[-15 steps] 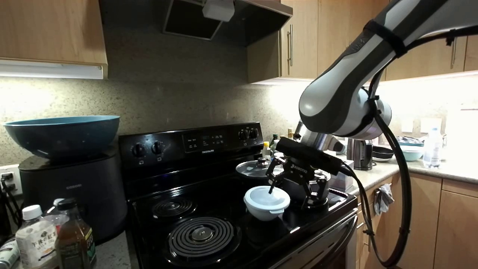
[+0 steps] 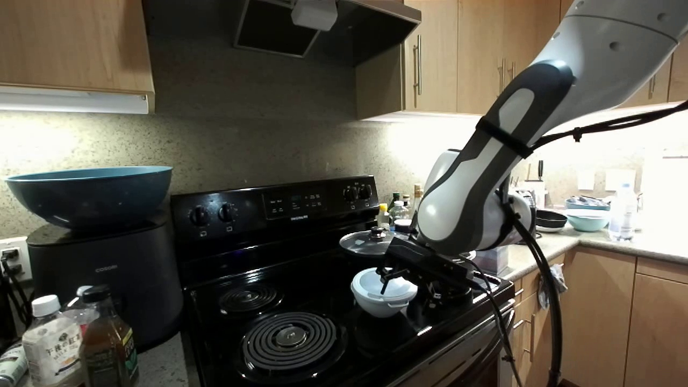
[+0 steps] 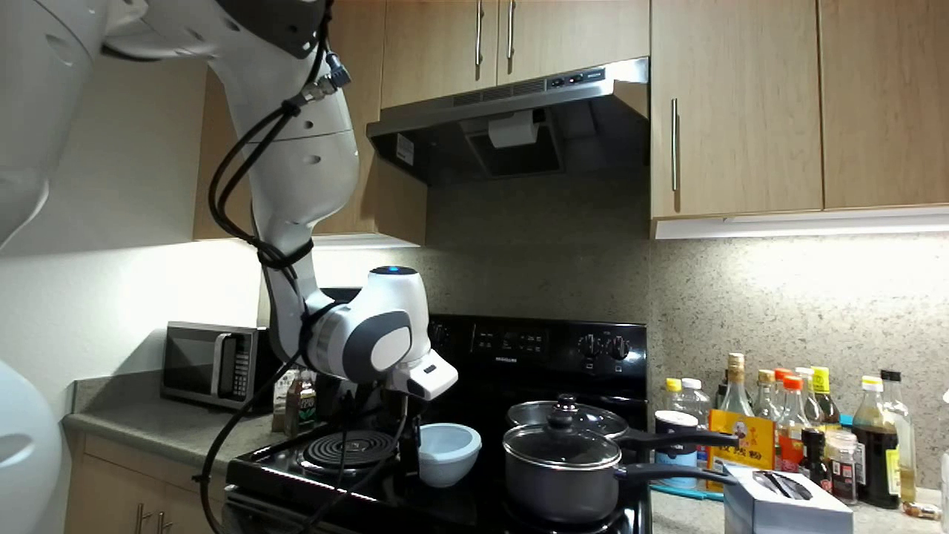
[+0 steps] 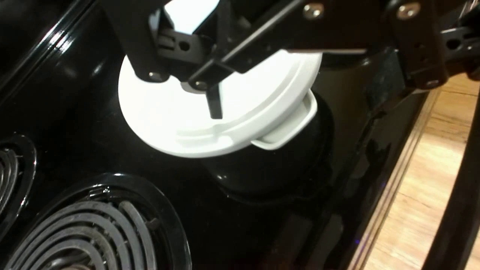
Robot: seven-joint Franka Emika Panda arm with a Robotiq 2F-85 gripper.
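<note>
A pale blue bowl (image 2: 381,306) with a small tab on its rim stands upright on the black stovetop. In exterior view 2 the same bowl (image 3: 447,455) appears left of the pots. My gripper (image 2: 410,294) is tilted low at the bowl's right side, fingers apart and nothing held. From the wrist, one finger (image 4: 215,104) overlaps the bowl's bright top, while the other finger (image 4: 387,87) lies past the rim, over the black stove surface. The bowl (image 4: 157,117) looks washed-out white there, so I cannot tell whether a lid covers it. Contact cannot be judged.
Behind and right of the bowl stand a lidded pot (image 3: 560,480) and a lidded pan (image 3: 525,413), their handles pointing right. A coil burner (image 2: 290,335) lies bare at the front left. The stove's front edge is close, with floor (image 4: 432,180) beyond.
The arm has swung left and my gripper has come lower and nearer the bowl, turning as it moved. The bowl stands where it was.
</note>
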